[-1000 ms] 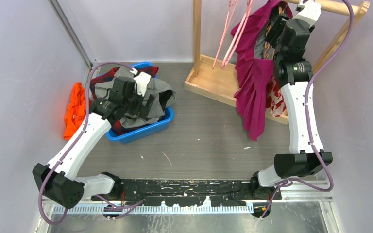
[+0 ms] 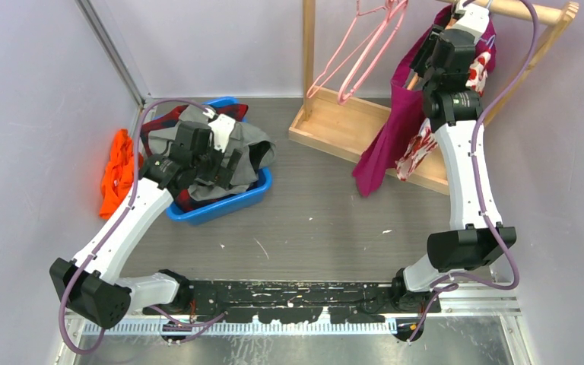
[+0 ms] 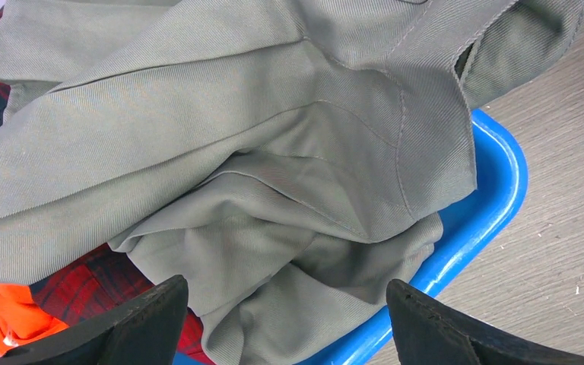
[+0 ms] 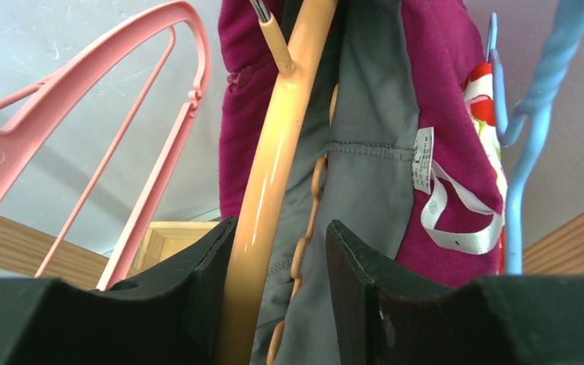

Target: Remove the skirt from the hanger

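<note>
A magenta skirt (image 2: 404, 125) with a grey lining (image 4: 372, 114) hangs from the rack at the back right. Its wooden hanger (image 4: 277, 144) slants through the right wrist view, skirt cloth behind it. My right gripper is part open, with the hanger's bar between its fingers. The bar lies against the left finger (image 4: 201, 293), while a gap separates it from the right finger (image 4: 350, 281). Above grey clothes (image 3: 274, 152) in the blue bin (image 3: 502, 175), my left gripper stands open and empty.
Pink hangers (image 2: 369, 57) dangle left of the skirt. A red-and-white patterned garment (image 2: 418, 152) hangs beside it, and a blue hanger (image 4: 536, 114) is close to my right gripper. Orange cloth (image 2: 118, 175) lies left of the bin. The middle floor is clear.
My right gripper shifted slightly left. The skirt swung left and partly back, its lower end rising; the patterned garment and pink hangers also swung. My left arm stayed still.
</note>
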